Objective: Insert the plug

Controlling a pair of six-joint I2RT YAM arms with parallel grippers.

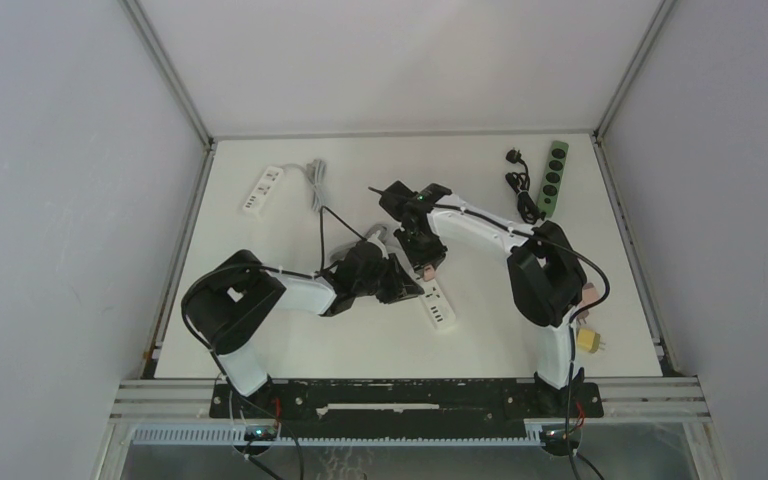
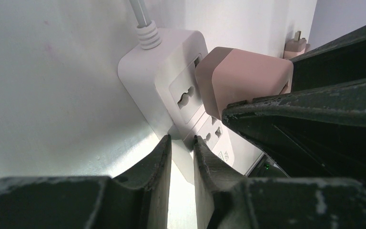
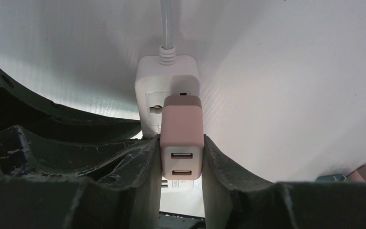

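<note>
A pink cube-shaped plug [image 3: 182, 126] with two slots in its pale end face is held between the fingers of my right gripper, which is shut on it. Beneath it lies a white power strip [image 2: 145, 76]. In the left wrist view the plug [image 2: 252, 78] sits over the strip's socket face, partly covering the socket nearest the cord; its prongs are hidden, so I cannot tell whether they are in the slots. My left gripper is shut on the strip's side edge. From above, both grippers meet at the strip [image 1: 440, 312].
A second white strip [image 1: 263, 190] lies at the back left beside bundled grey cord [image 1: 316, 183]. Toward the back right is a green strip [image 1: 552, 178] with black cord [image 1: 523, 190]. At right, a yellow plug [image 1: 588, 341] rests near another pink one [image 1: 588, 297].
</note>
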